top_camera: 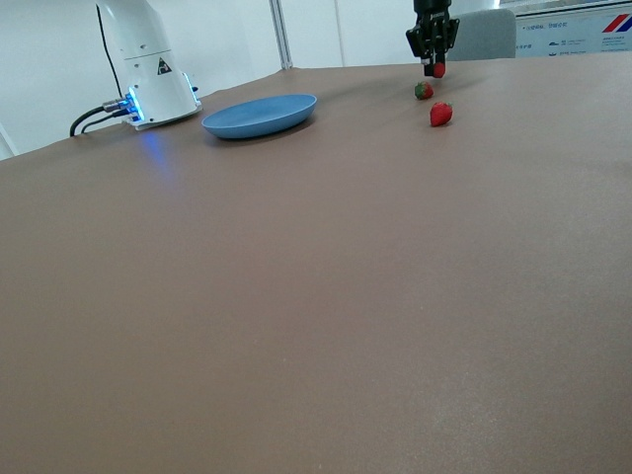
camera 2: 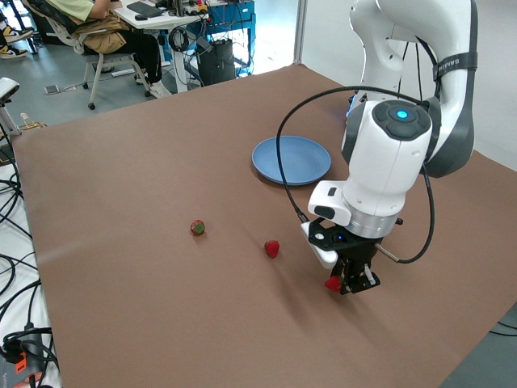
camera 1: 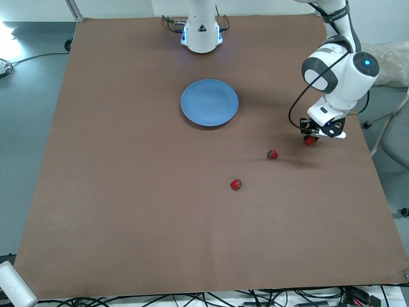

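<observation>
My gripper (camera 1: 313, 134) is low at the table's right in the left view, at a red strawberry (camera 1: 310, 141); in the right view that strawberry (camera 2: 333, 284) sits at its fingertips, and in the top view (top_camera: 438, 70) too. I cannot tell whether the fingers are closed on it. Two more strawberries lie on the brown table, one (camera 1: 272, 154) nearer the gripper, the other (camera 1: 236, 184) farther toward the front. A blue plate (camera 1: 209, 102) lies empty toward the back middle.
My own arm's white base (camera 1: 201, 38) stands at the back edge, behind the plate. Cables and hardware run along the front edge. Most of the brown tabletop (camera 1: 160, 211) is clear.
</observation>
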